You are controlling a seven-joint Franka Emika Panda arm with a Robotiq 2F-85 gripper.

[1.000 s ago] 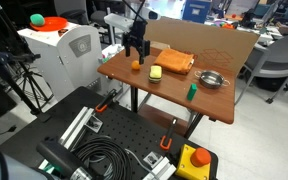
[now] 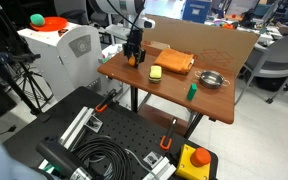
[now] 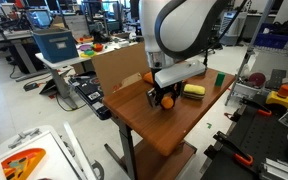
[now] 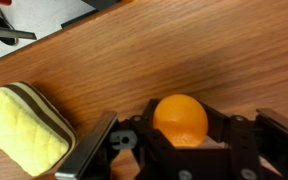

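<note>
A round orange ball [image 2: 132,61] rests on the left part of the brown table. My gripper [image 3: 167,97] is down around it, with its tips low by the tabletop. In the wrist view, the ball [image 4: 180,121] lies between the two dark fingers, one to each side and close to it. Whether they touch the ball does not show clearly.
Beside the gripper lies a yellow block with a dark band [image 4: 22,130]. Farther right are an orange cloth [image 2: 174,61], a metal strainer [image 2: 213,79] and a small green block [image 2: 192,91]. Bare wood shows at the front of the table.
Over the last second the arm has come down from above the ball, and the gripper is now around it. The ball and the other objects look unmoved.
</note>
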